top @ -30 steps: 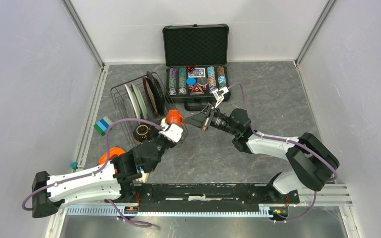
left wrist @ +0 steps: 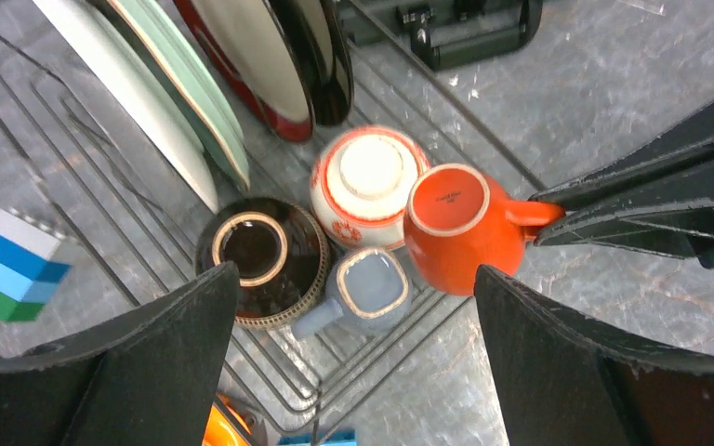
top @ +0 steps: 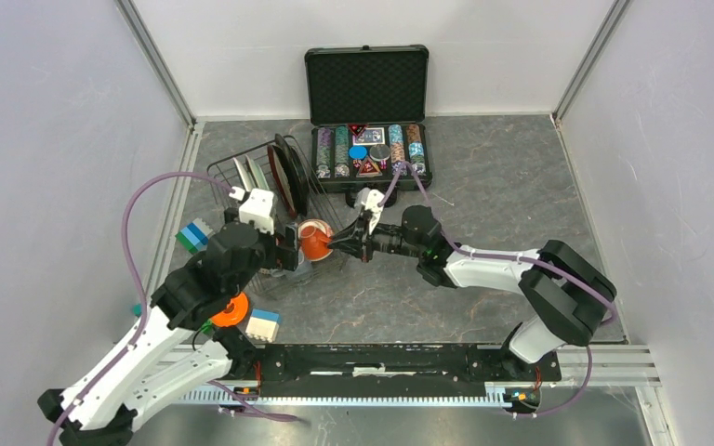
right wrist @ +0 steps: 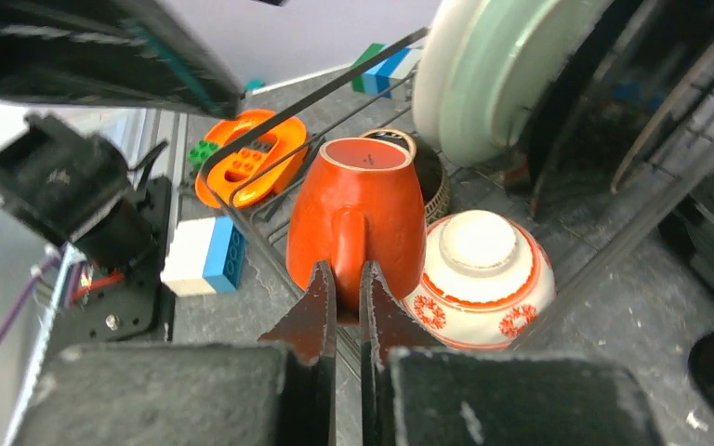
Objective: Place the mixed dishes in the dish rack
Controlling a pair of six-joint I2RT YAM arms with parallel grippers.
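An orange mug (left wrist: 460,243) is held by its handle in my right gripper, upside down over the near right of the wire dish rack (left wrist: 381,362), beside a white-and-red bowl (right wrist: 485,305). A black bowl (left wrist: 284,279) and a small blue-grey cup (left wrist: 372,283) sit in the rack too, with white, green and dark plates (left wrist: 149,111) upright in its back part. My left gripper is open above the rack, nothing between its fingers.
An open poker-chip case (top: 341,158) stands behind the rack. Toy blocks (left wrist: 9,269) and an orange plastic piece (right wrist: 279,139) lie beside it. The floor on the right is clear.
My right gripper has moved left and toward the front with the mug, lower into the rack. My left arm has swung back to the left, away from the mug.
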